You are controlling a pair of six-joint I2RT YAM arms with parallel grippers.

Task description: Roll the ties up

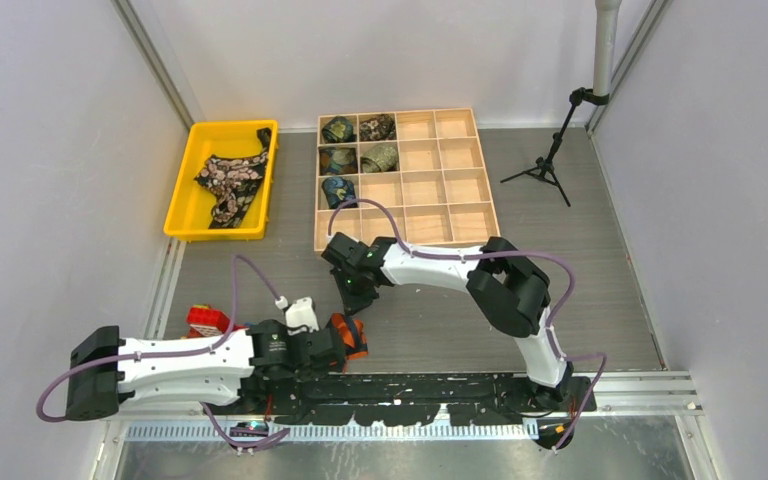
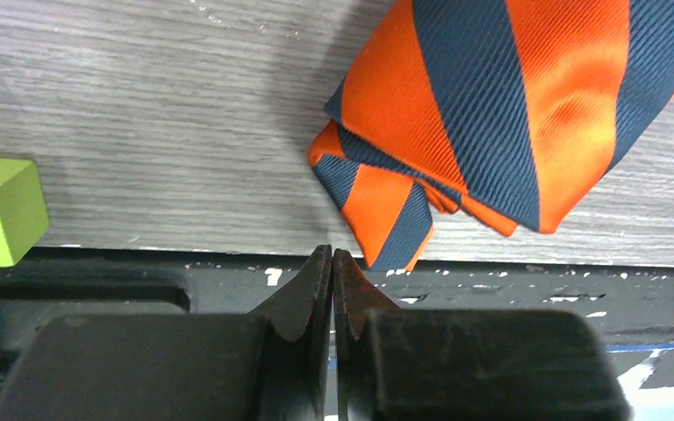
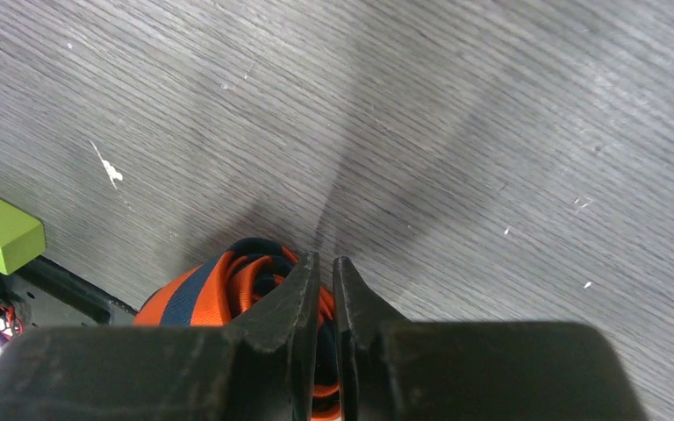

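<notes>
An orange-and-navy striped tie [image 1: 358,341] lies bunched on the table near the front edge. In the left wrist view the tie [image 2: 500,96] shows folded layers, with a short tail near the fingertips. My left gripper is shut beside that tail, and nothing shows between its fingers. From the right wrist view, the tie's coiled end [image 3: 246,272] sits under and left of my right gripper, its fingers a narrow gap apart. Striped cloth shows behind that gap; whether it is between the fingers is unclear. The left fingertips are hidden in the top view.
A wooden compartment tray [image 1: 442,212] at the back holds several rolled ties [image 1: 379,158]. Left of it, a yellow bin [image 1: 180,185] contains a floral tie [image 1: 237,180]. A lime block [image 2: 0,210] and red object [image 1: 205,320] are at front left. Right of the arms is clear.
</notes>
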